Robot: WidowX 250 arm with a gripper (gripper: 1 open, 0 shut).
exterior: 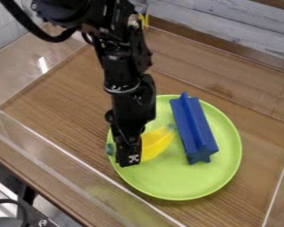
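Note:
My black gripper (125, 144) reaches down from the top to the left part of a green plate (192, 177), its tip low over the plate at a yellow banana-like object (156, 143). The fingers look closed on that yellow object, though the fingers partly hide it and the contact is hard to make out. A blue bar-shaped block (194, 130) lies on the right side of the plate, apart from the gripper.
The wooden table (61, 115) is bare to the left of the plate; at the back stands a can with a yellow label, mostly hidden by the gripper. Clear panels edge it at the left and front, with a dark cable at bottom left and a pale plank wall at the back.

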